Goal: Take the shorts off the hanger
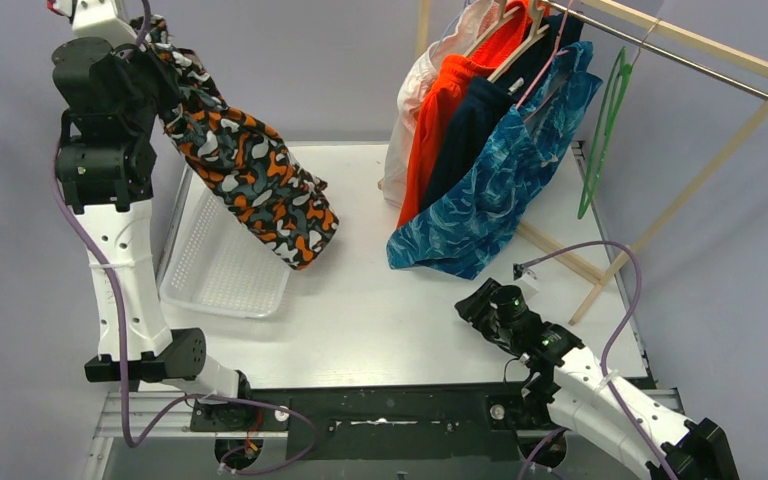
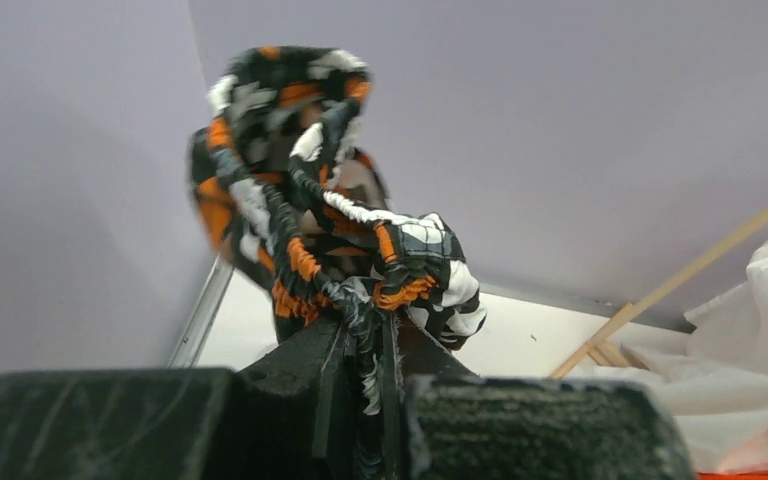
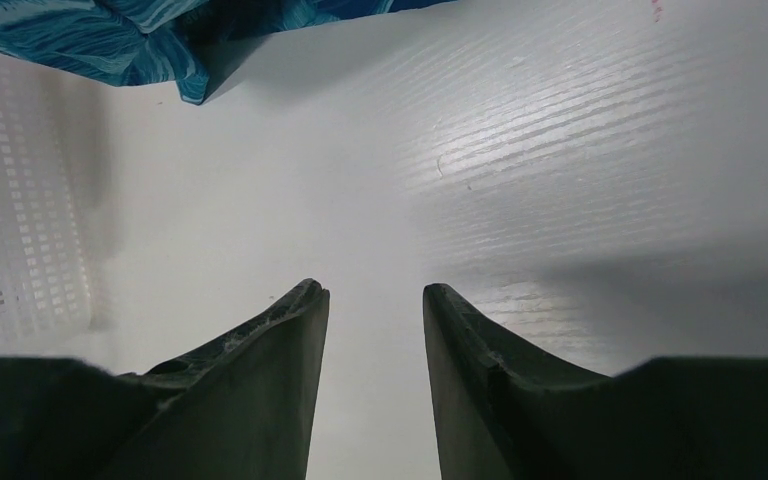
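Note:
Shorts in an orange, black, white and grey camouflage print (image 1: 250,170) hang from my left gripper, trailing down over the white basket (image 1: 225,265). In the left wrist view, the gathered waistband (image 2: 295,250) is pinched by my left gripper, shut on it. The green hanger (image 1: 605,130) hangs bare on the rack's metal rail. My right gripper is part open above the bare table, nothing between its fingers.
On the rack hang blue patterned shorts (image 1: 495,190), a dark navy garment (image 1: 465,135), red shorts (image 1: 430,140) and a white garment (image 1: 408,115). A wooden rack leg (image 1: 695,190) stands at the right. The table's front middle (image 1: 370,330) is clear.

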